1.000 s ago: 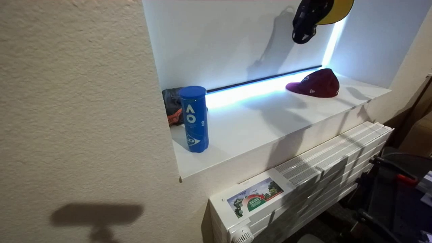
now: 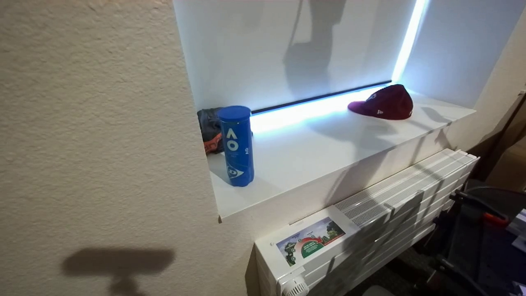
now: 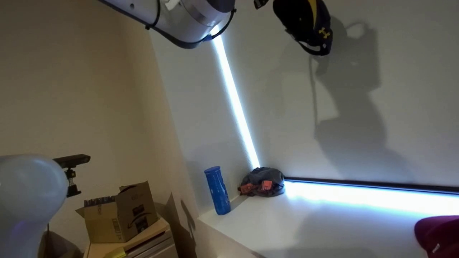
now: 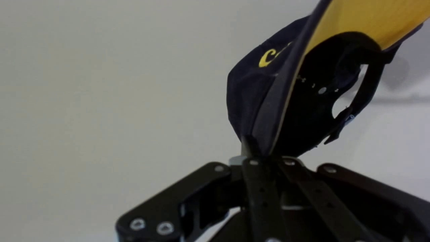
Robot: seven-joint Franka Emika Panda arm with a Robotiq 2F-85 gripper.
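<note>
A navy cap with a yellow under-brim [image 4: 362, 18] is held by the edge of its brim in my gripper, which is shut on it. In exterior view 2 the same navy cap [image 3: 305, 25] hangs high in front of the pale window blind, well above the sill; a small dark gripper tip [image 3: 259, 3] shows at the top edge beside it. The arm [image 3: 189, 21] reaches in from the upper left. Exterior view 1 shows neither the cap nor the gripper, only their shadow on the blind.
On the white sill [image 2: 305, 153] stand a blue tennis-ball can [image 2: 239, 153] at the left, a dark grey cap with orange [image 3: 263, 182] behind it, and a maroon cap [image 2: 387, 103] at the far right. The sill's middle is clear. A radiator [image 2: 394, 197] sits below.
Things on the sill have not moved.
</note>
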